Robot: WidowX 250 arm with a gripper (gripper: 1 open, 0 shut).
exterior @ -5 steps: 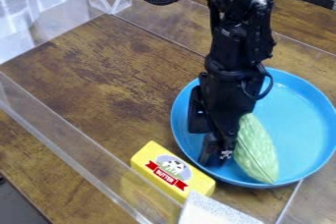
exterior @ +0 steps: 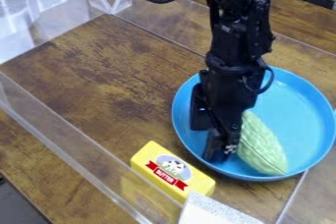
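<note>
My black gripper [exterior: 217, 130] reaches down from the top into a blue bowl [exterior: 305, 120] on the right side of the camera view. Its lower end is low inside the bowl, at the left of a pale green cabbage-like vegetable [exterior: 262, 147]. I cannot tell whether the fingers are open or shut, or whether they touch the vegetable. A yellow butter box [exterior: 172, 174] lies on the wooden surface in front of the bowl, at its lower left.
A white object [exterior: 213, 212] sits at the bottom edge beside the butter box. Clear plastic walls border the wooden surface [exterior: 79, 90] at left and behind. The left half of the wood is bare.
My gripper has risen slightly within the bowl. The green vegetable has shifted a little upward in the view.
</note>
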